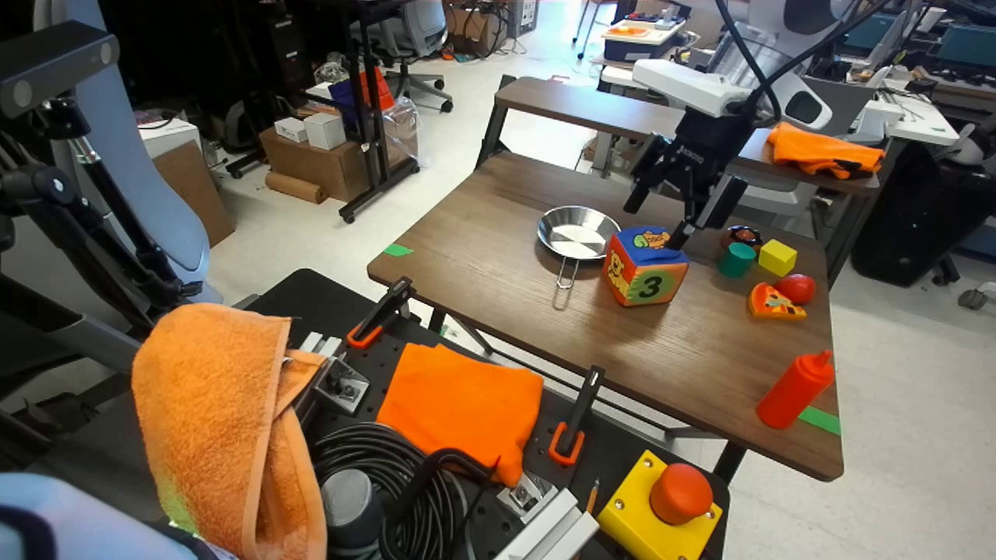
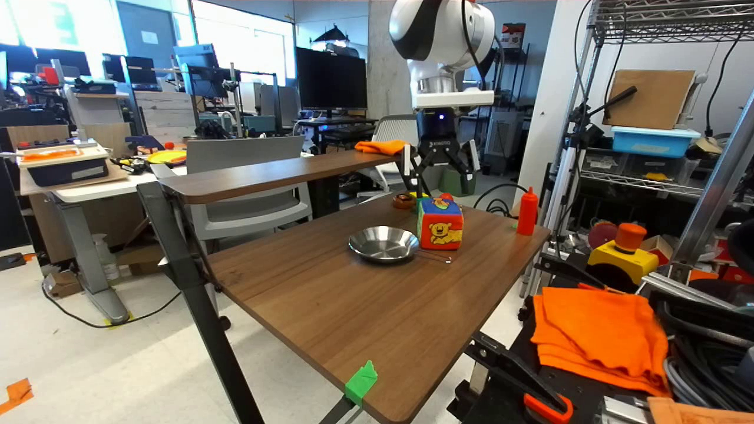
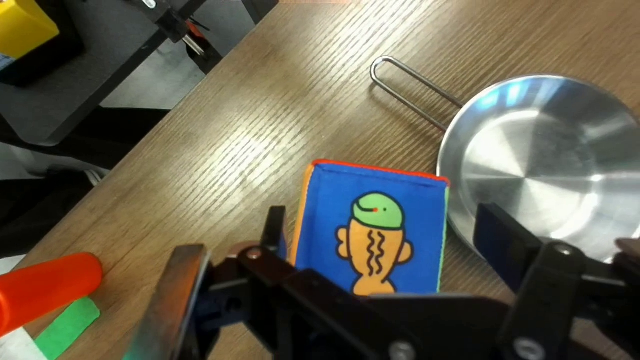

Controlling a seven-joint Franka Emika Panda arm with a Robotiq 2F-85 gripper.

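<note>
A soft cube (image 1: 646, 267) with a number 3 and animal pictures rests on the brown table, its blue fish-printed top (image 3: 375, 231) facing the wrist camera. Above it hangs my gripper (image 2: 439, 176), open, its fingers spread wide. In the wrist view one finger (image 3: 274, 231) lies left of the cube's top and the other (image 3: 508, 246) lies to its right, over the pan's edge. Nothing is held. Close beside the cube sits a shiny metal pan (image 1: 578, 232) with a wire handle.
A green cup (image 1: 737, 260), a yellow block (image 1: 776, 257), a red ball (image 1: 796, 288) and a toy pizza slice (image 1: 775, 302) cluster beyond the cube. A red squeeze bottle (image 1: 795, 390) stands near the table's corner. Bare tabletop (image 2: 339, 318) stretches in front of the pan.
</note>
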